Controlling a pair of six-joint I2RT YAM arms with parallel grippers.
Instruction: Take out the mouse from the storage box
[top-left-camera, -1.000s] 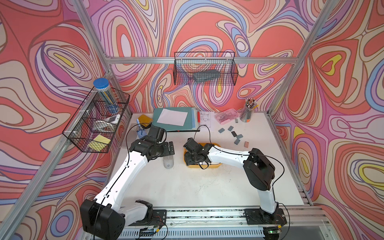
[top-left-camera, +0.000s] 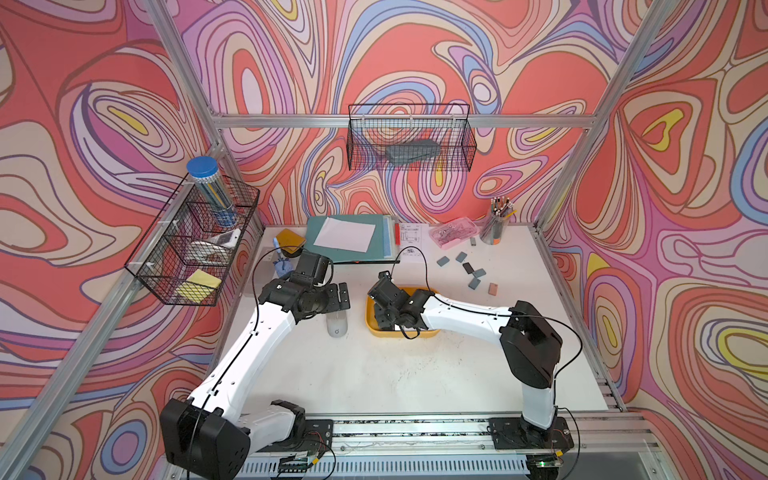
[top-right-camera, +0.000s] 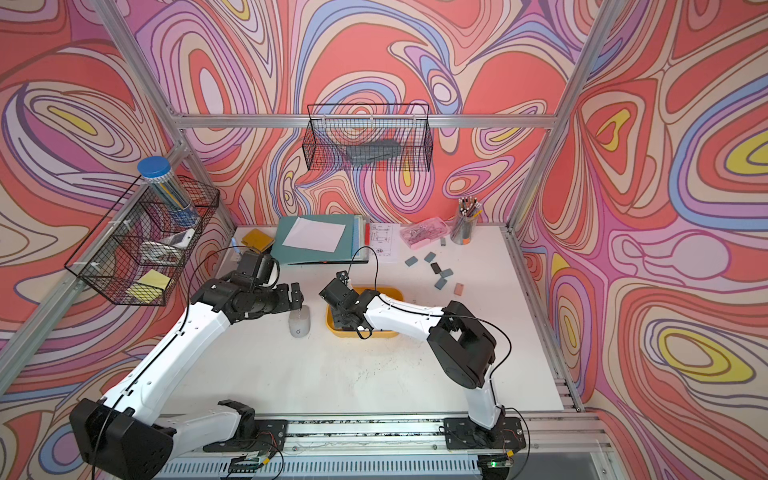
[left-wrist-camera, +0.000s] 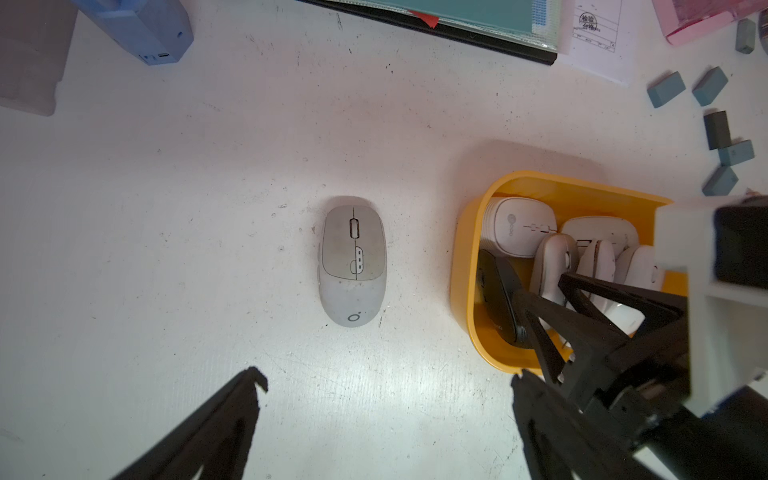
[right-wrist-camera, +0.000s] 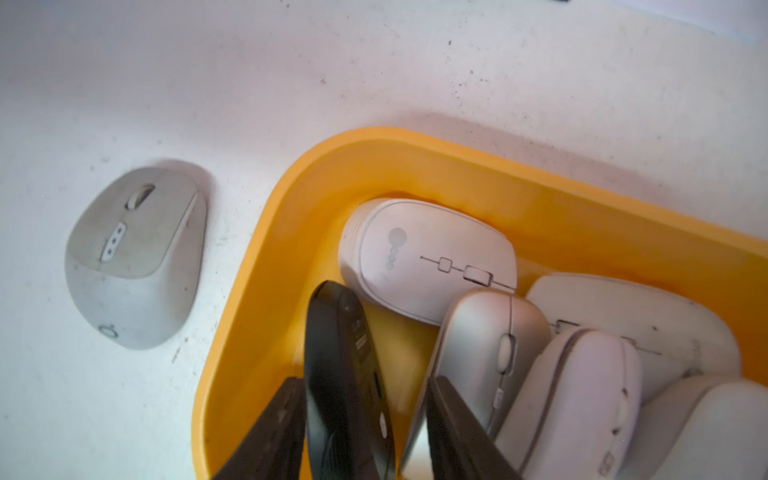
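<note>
In the right wrist view a yellow-orange storage box holds several computer mice. Against its left end stands a black mouse, on edge. My right gripper straddles this mouse, its fingers part open; a gap shows between the mouse and the right-hand finger. Inside the box are also a white mouse and a silver mouse. A grey mouse lies on the table, left of the box. My left gripper is wide open above the table, holding nothing.
More white mice crowd the box to the right of the silver one. Green folders lie behind the box; small grey blocks are scattered at the back right. Bare table lies in front.
The right arm has shifted slightly to the right, with its gripper still over the box's left end. My left arm and the grey mouse stay where they were.
</note>
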